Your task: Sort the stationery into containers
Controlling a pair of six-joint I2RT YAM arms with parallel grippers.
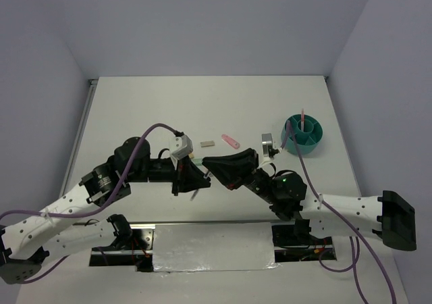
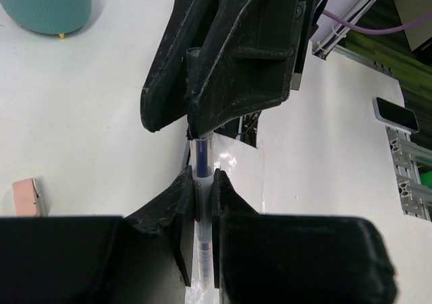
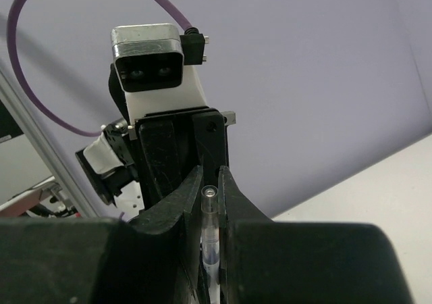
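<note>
Above the table's middle my two grippers meet on a pen. My left gripper is shut on a clear-barrelled pen (image 2: 204,157) held upright, its lower part hanging below the fingers. The right gripper's fingers are on either side of the pen's top end, seen also between them in the right wrist view (image 3: 210,223). A teal divided container (image 1: 302,144) with a pink pen in it stands at the right. A pink item (image 1: 230,141) and a small beige block (image 1: 207,143) lie behind the grippers.
The back and left of the white table (image 1: 142,98) are clear. Walls rise at back and sides. A phone (image 2: 395,115) lies near the edge in the left wrist view.
</note>
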